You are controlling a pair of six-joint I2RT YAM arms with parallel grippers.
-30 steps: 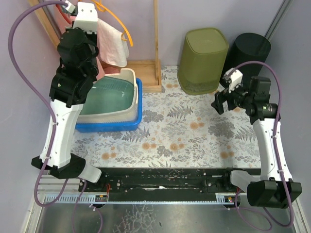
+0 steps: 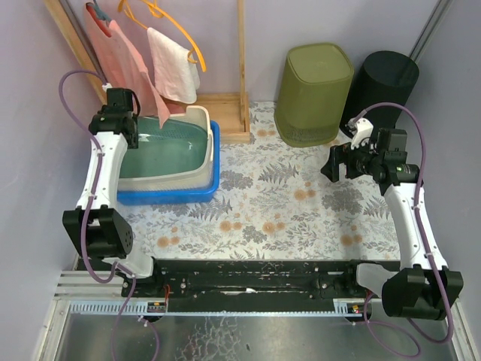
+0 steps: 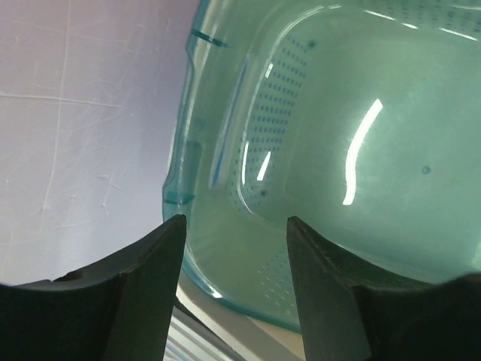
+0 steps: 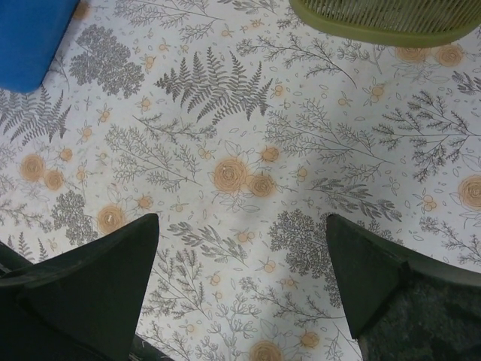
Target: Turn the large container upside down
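A green tub (image 2: pixel 169 154) sits nested in a cream container (image 2: pixel 195 178) and a blue one (image 2: pixel 173 197) at the left, beneath hanging cloths. My left gripper hangs open over the green tub's left end, near its rim and the wall, with nothing between the fingers. My right gripper stands open over the patterned surface at the right, empty.
An olive bin (image 2: pixel 312 90) and a black bin (image 2: pixel 387 75) stand at the back right. A wooden rack (image 2: pixel 225 113) with hangers and cloths is behind the tubs. The middle of the patterned surface (image 2: pixel 263 210) is clear.
My left arm has come down from high at the back left toward the tubs. The right arm has shifted slightly toward the front and left.
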